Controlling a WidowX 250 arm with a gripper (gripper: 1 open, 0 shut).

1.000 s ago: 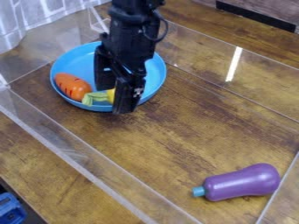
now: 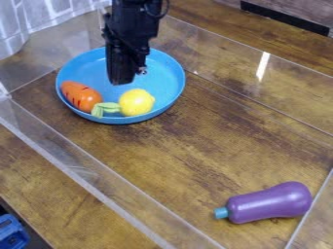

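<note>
My dark gripper hangs over the back of a blue plate; whether its fingers are open or shut is unclear. On the plate lie an orange carrot-like piece at the left, a small pale green piece at the front and a yellow round piece to its right, all below the gripper in the view. A purple eggplant lies on the wooden table at the front right, away from the plate.
Bare wooden table fills the middle and right. Clear panels or strips run along the left and right edges. A blue object sits at the bottom left corner.
My gripper has moved up and back from over the front right of the plate, uncovering the yellow piece. The plate's pieces and the eggplant look to be in the same places.
</note>
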